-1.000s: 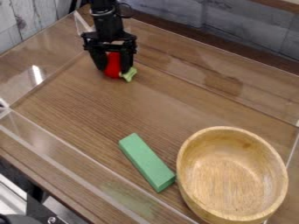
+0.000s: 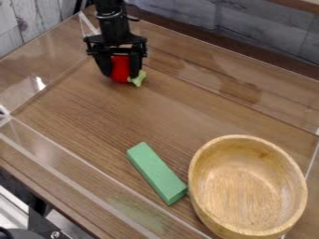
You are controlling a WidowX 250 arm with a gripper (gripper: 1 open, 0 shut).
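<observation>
My black gripper (image 2: 116, 51) is at the top left of the camera view, low over a red object (image 2: 119, 69) with a small light-green piece (image 2: 138, 77) at its right. The fingers are around or just over the red object; whether they grip it is too small to tell. A green block (image 2: 157, 173) lies at the lower middle, and an empty tan bowl (image 2: 247, 185) sits at the lower right.
The wooden table (image 2: 212, 93) is otherwise clear across its middle and right. Its edge runs along the left, with a pale wall behind.
My gripper has shifted very slightly over the red object. The green block and bowl are unmoved.
</observation>
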